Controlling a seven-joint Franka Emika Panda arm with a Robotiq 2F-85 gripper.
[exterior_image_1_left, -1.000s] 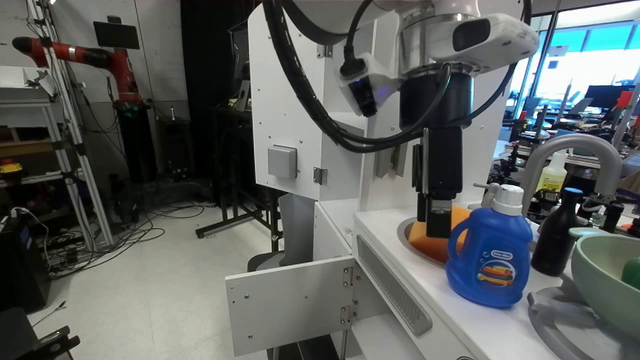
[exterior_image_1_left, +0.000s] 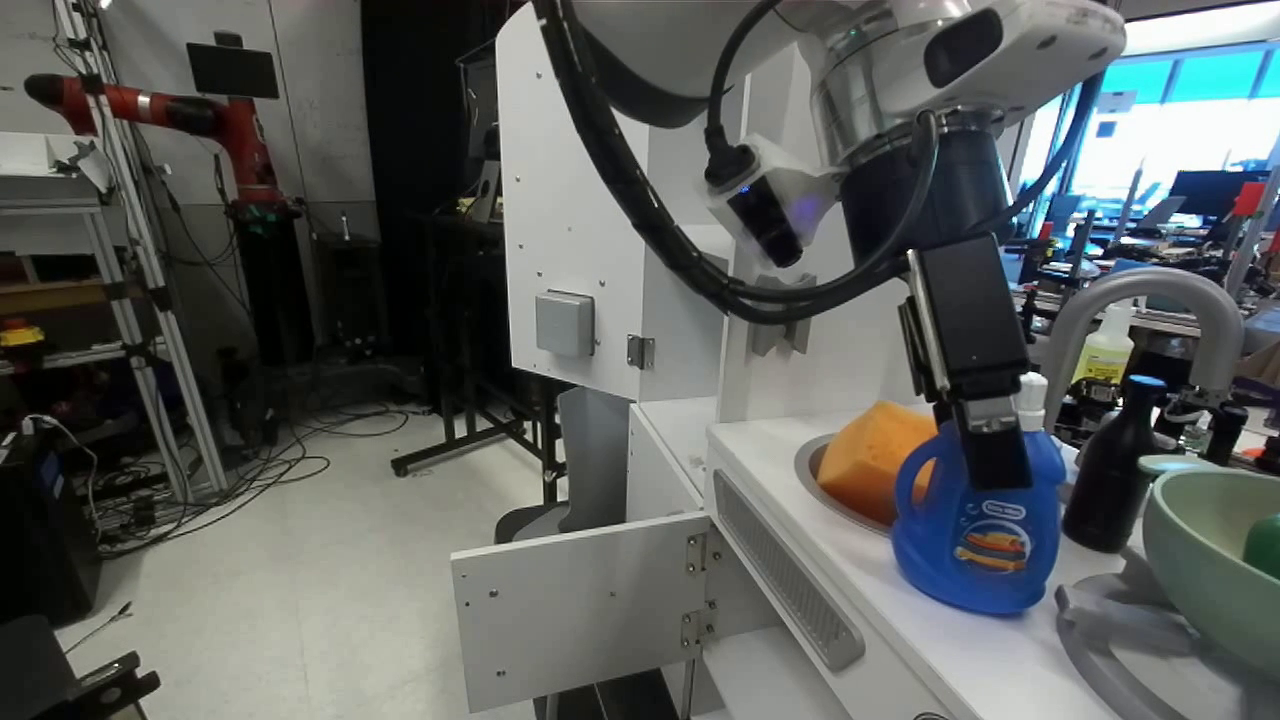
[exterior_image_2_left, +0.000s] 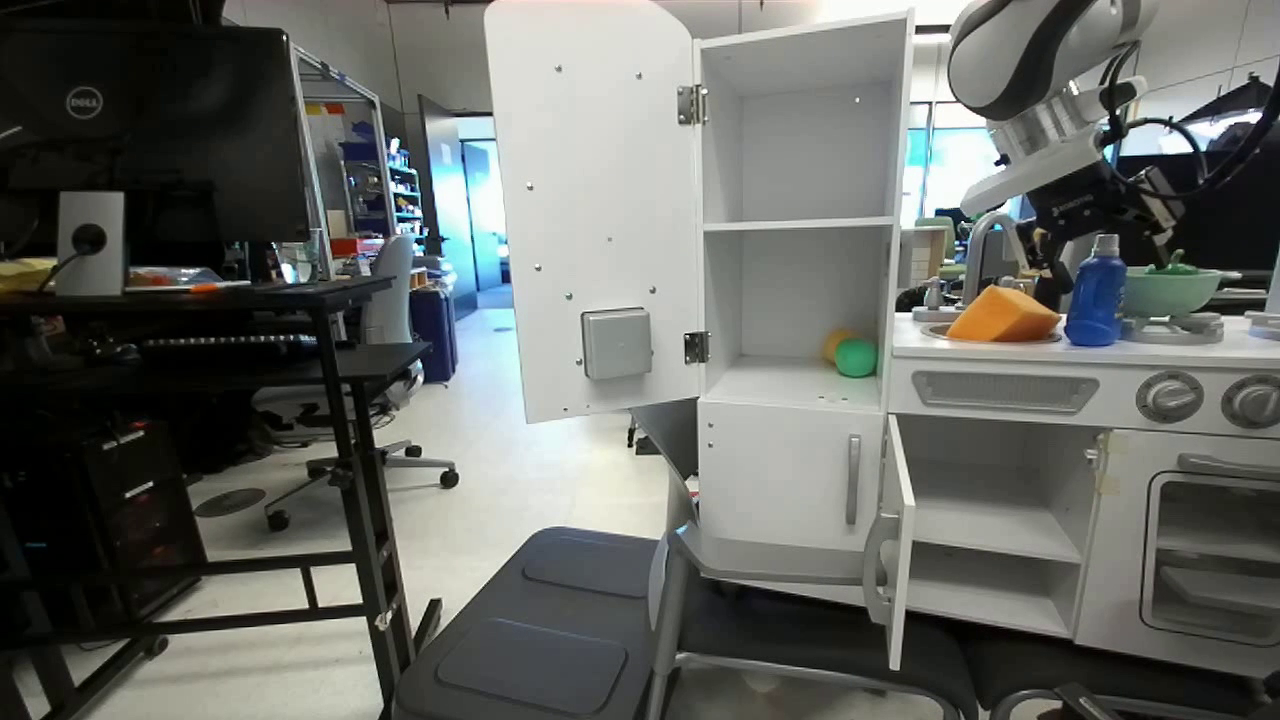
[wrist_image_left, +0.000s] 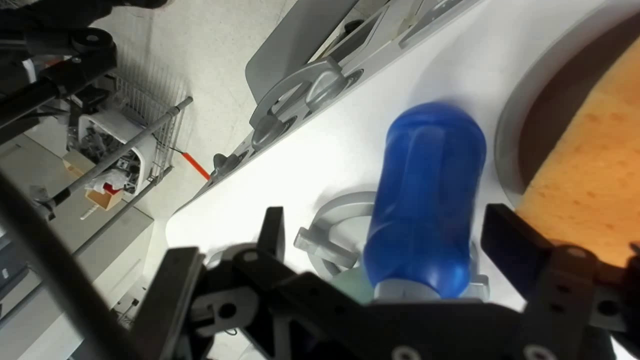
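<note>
A blue detergent bottle (exterior_image_1_left: 978, 540) with a white cap stands upright on the white counter beside the sink. My gripper is open, and in the wrist view the bottle (wrist_image_left: 429, 180) appears between its spread fingers, closer to the right one. In exterior view 1 a dark finger (exterior_image_1_left: 998, 450) overlaps the bottle's upper part and hides some of its cap. Whether any finger touches the bottle cannot be told. An orange sponge-like block (exterior_image_2_left: 1005, 316) leans in the round sink, left of the bottle in exterior view 2.
A grey faucet (exterior_image_1_left: 1152, 282) arches behind the bottle. To the right are a dark bottle (exterior_image_1_left: 1116, 468) and a pale green bowl (exterior_image_1_left: 1218, 552) on a grey burner ring. A lower cabinet door (exterior_image_1_left: 588, 606) hangs open. Two balls, one green (exterior_image_2_left: 855, 358), lie on a cabinet shelf.
My gripper has moved right in exterior view 1, from over the sink and orange block to the bottle, and it has tilted. The bottle and block have stayed in place.
</note>
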